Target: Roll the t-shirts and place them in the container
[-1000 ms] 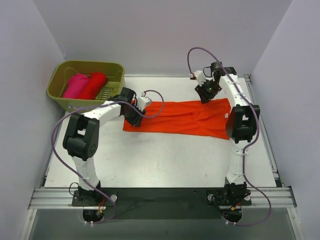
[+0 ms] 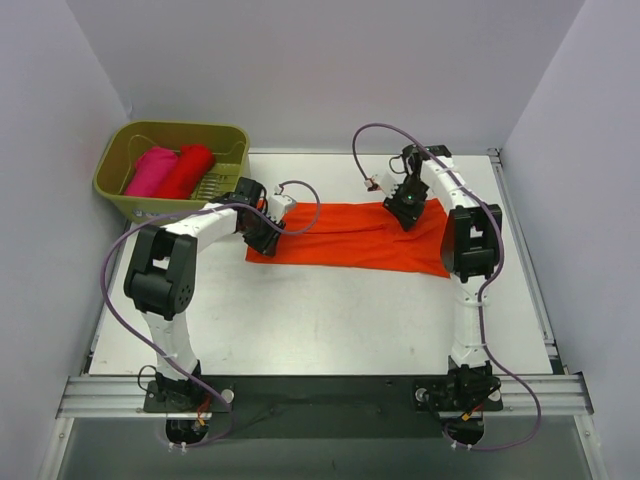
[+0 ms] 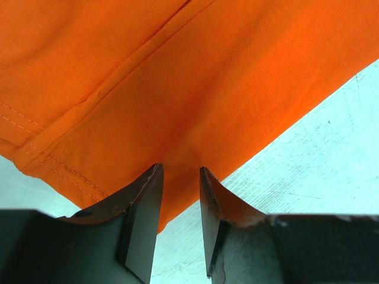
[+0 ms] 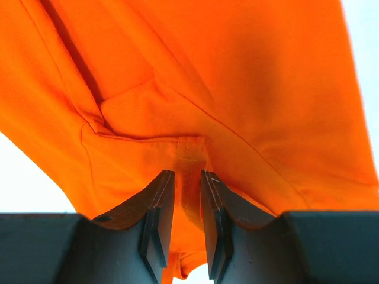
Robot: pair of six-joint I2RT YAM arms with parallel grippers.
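Note:
An orange T-shirt lies spread on the white table, with folds and seams showing. My left gripper is low over its left end near the lower hem edge, fingers parted with a gap between the tips. My right gripper is low over the right part of the shirt, at a folded flap with stitched hem, fingers parted a little; whether cloth is pinched is unclear, but none shows lifted.
A green bin at the back left holds a pink roll and a red roll. The front middle of the table is clear.
My right gripper has moved left and toward the front onto the shirt. My left gripper has shifted slightly left. The shirt's right end has shifted slightly left.

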